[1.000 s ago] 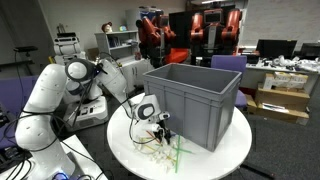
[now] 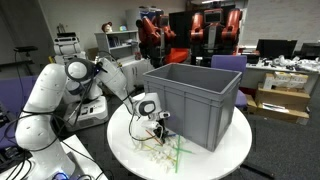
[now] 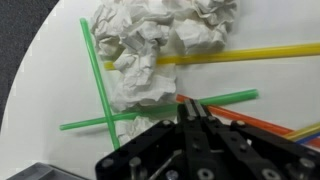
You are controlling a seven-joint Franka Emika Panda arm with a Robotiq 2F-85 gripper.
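Note:
My gripper is shut, and nothing shows between its fingertips. In the wrist view its tips are just over a green straw (image 3: 235,98) and the end of an orange-red straw (image 3: 250,120). Crumpled white paper (image 3: 145,80) lies beyond, to the upper left. A yellow straw (image 3: 245,53) runs across behind, and another green straw (image 3: 98,75) stands at the left of the paper. Part of a blue straw (image 3: 308,138) shows at the right edge. From outside, the gripper (image 2: 160,137) is low over the litter on the round white table.
A large grey bin (image 2: 190,105) stands on the white table (image 2: 232,145) right beside the gripper, its wall close to it. Bare tabletop lies at the right and front. A grey edge (image 3: 30,172) shows at the lower left of the wrist view.
The arm's white wrist housing has turned and shifted slightly. The bin and the litter look unmoved.

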